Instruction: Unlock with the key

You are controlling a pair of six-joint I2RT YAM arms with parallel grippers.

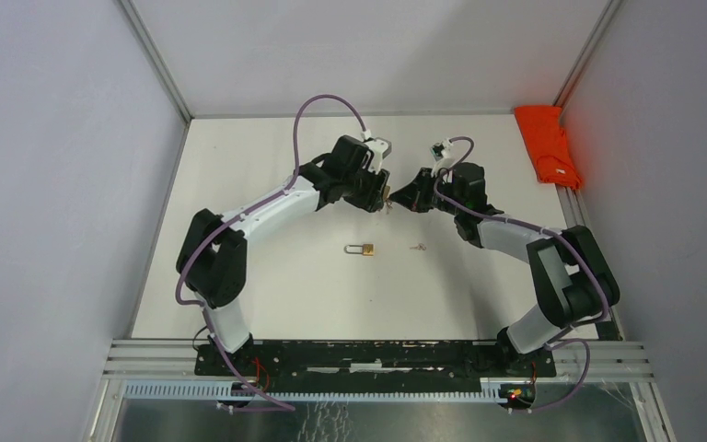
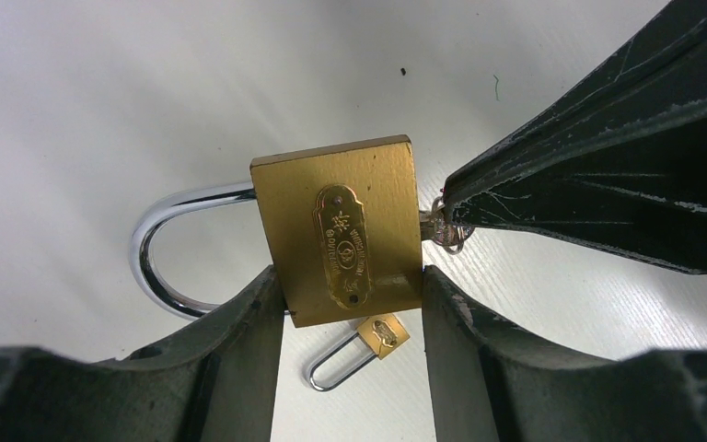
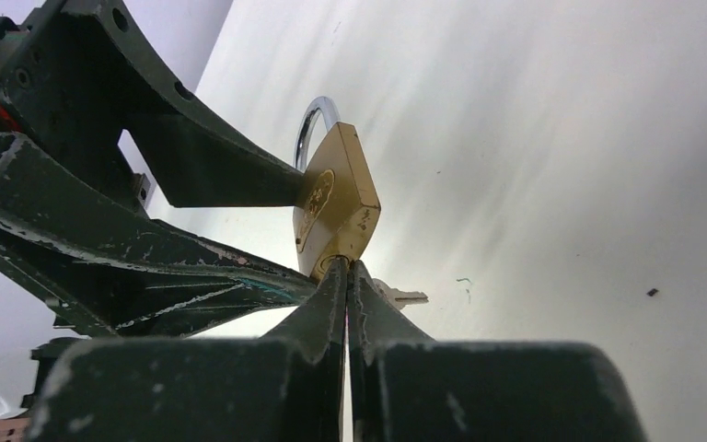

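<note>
A large brass padlock [image 2: 336, 230] with a steel shackle hangs in my left gripper, which is shut on its body [image 3: 341, 193]. My right gripper is shut, its fingertips at the padlock's side where a key [image 2: 431, 224] with a ring sticks out. In the right wrist view another key [image 3: 403, 296] on the ring shows behind the fingertips; whether the fingers pinch the inserted key is hard to see.
A small brass padlock [image 1: 367, 250] and some small keys [image 1: 418, 247] lie on the white table [image 1: 285, 285]. A red cloth [image 1: 548, 147] is at the back right. The table's front is clear.
</note>
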